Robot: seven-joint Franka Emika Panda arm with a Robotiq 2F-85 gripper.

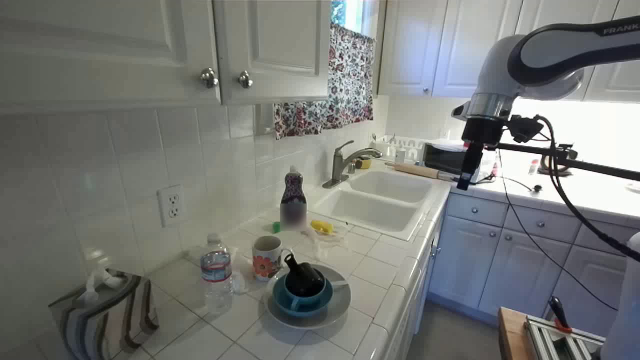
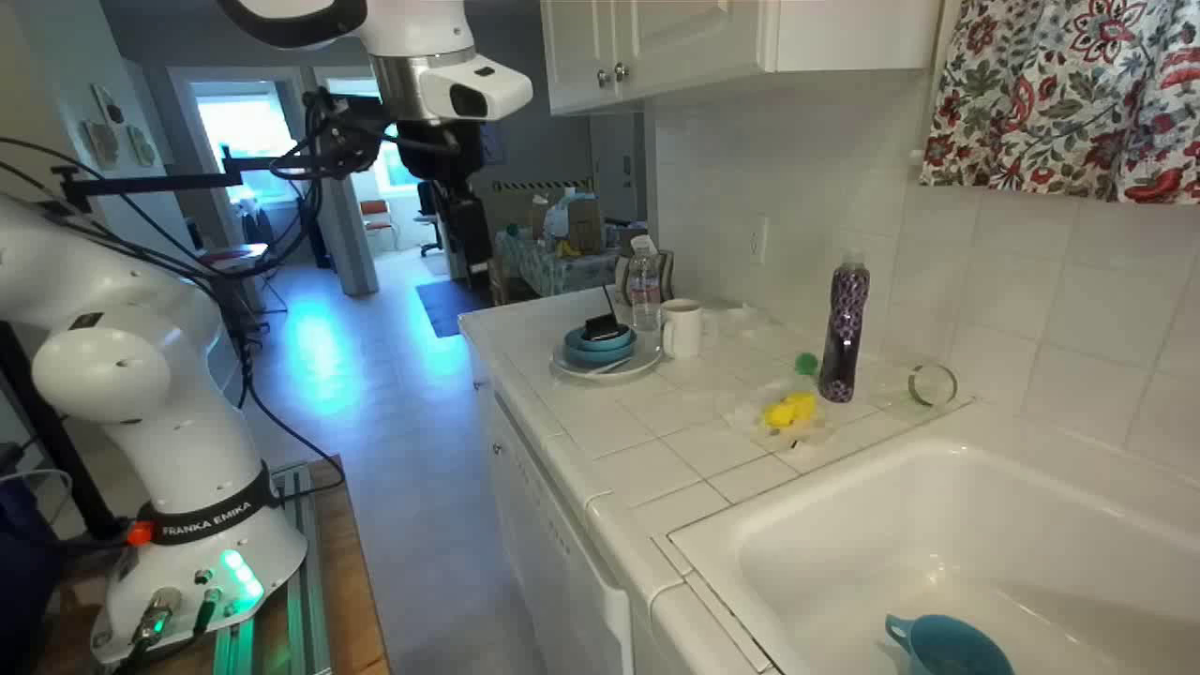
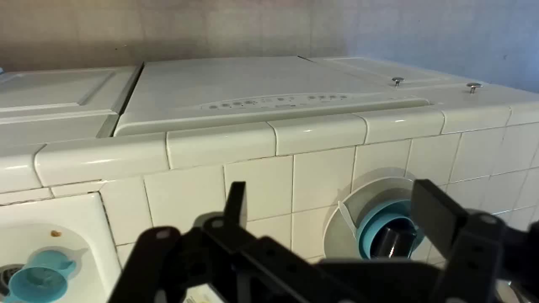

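High over the counter's front side, my gripper stands open, with nothing between its fingers. In the second exterior view it hangs well above the tiled surface, away from every dish. A grey plate on the counter carries stacked blue dishes, and a black object leans in the top one. A pale utensil handle lies across the plate's rim. Inside the sink sits a blue cup, also visible at the lower left of the wrist view. My right finger hides part of the plate there.
Behind the plate stand a flowered mug and a water bottle. A purple soap bottle, a yellow item and a green item are nearer the sink. A striped tissue box occupies the near corner. Bare tiles line the front edge.
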